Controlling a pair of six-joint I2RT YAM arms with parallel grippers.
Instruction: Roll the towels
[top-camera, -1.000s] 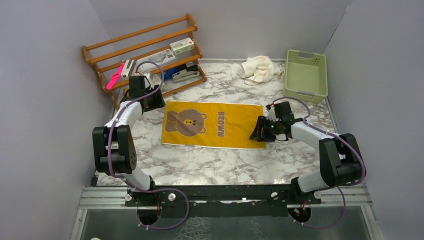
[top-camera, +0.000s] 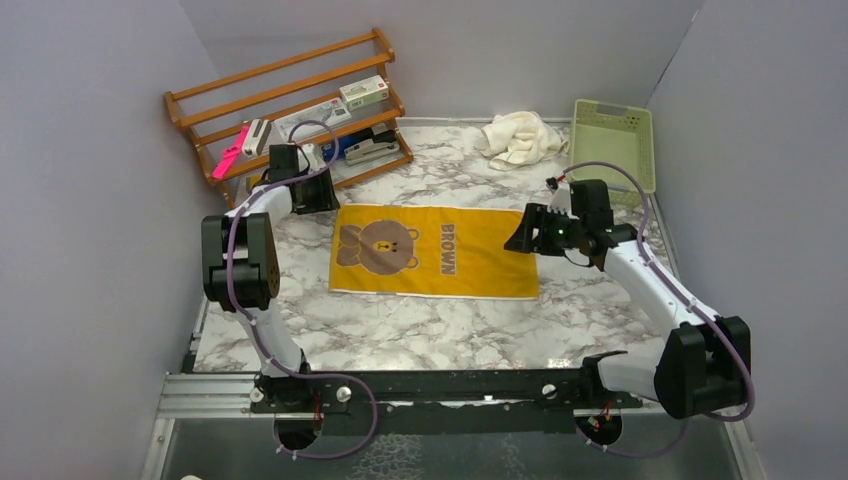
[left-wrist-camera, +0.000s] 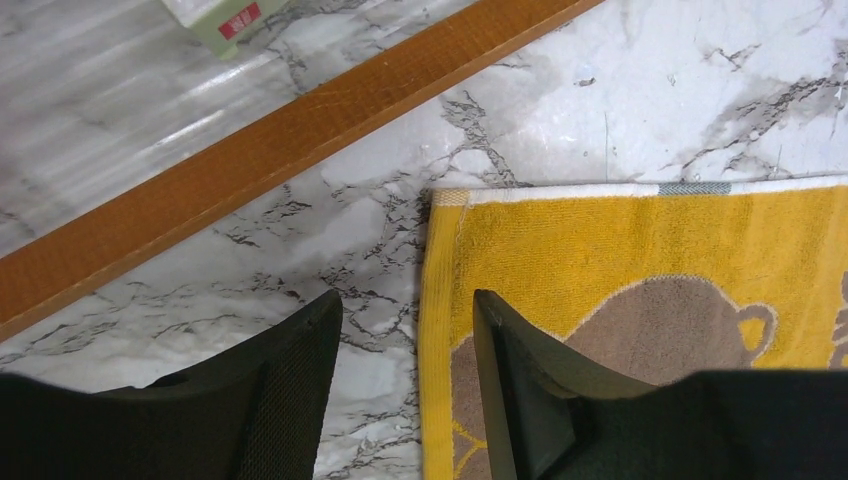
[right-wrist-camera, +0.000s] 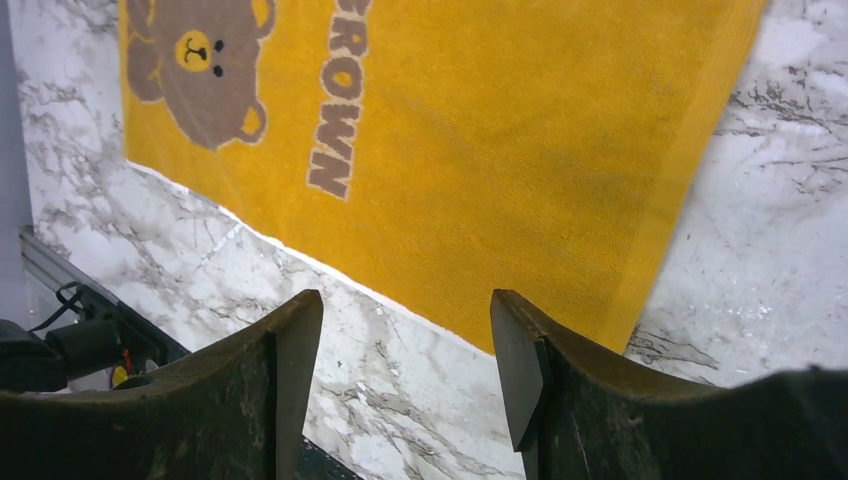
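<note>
A yellow towel (top-camera: 490, 235) with a brown bear and the word BROWN lies flat and spread out on the marble table. Off its top left corner is my left gripper (top-camera: 328, 200); in the left wrist view the fingers (left-wrist-camera: 305, 370) stand apart, the towel's left edge (left-wrist-camera: 437, 330) showing in the gap, not gripped. Over the towel's right end hangs my right gripper (top-camera: 520, 235), open and empty in the right wrist view. A cream towel (top-camera: 522, 138) lies crumpled at the back.
A wooden rack (top-camera: 285, 95) holding boxes and staplers stands at the back left, close to my left gripper. At the back right is a green basket (top-camera: 612, 108). Bare marble (top-camera: 430, 335) lies in front of the towel.
The yellow towel has shifted slightly right over the last second. My right gripper has since moved back, away from the front right corner. The left gripper moved slightly right and back.
</note>
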